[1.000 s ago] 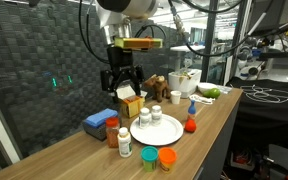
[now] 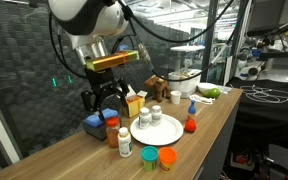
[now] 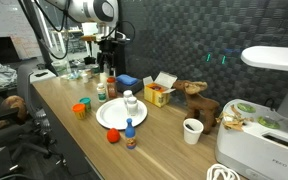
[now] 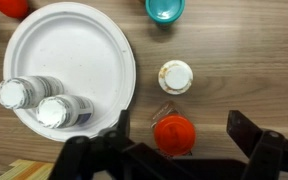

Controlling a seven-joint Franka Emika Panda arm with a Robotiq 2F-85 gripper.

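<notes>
Above the orange-capped bottle, my gripper hangs open with its fingers pointing down. In the wrist view the bottle's orange cap lies between the spread fingers, nearer the left one. Nothing is held. A white-capped bottle stands beside it on the wooden table. To the other side lies a white plate with two white-capped bottles on it, one upright and close beside the other.
A teal cup and an orange cup stand near the front edge. Behind are a blue object, a yellow box and a brown toy animal. A red ball and a blue bottle stand past the plate.
My gripper has moved left in exterior view 1, from near the plate and yellow box to over the orange-capped bottle, and has come lower. The objects on the table look unmoved.
</notes>
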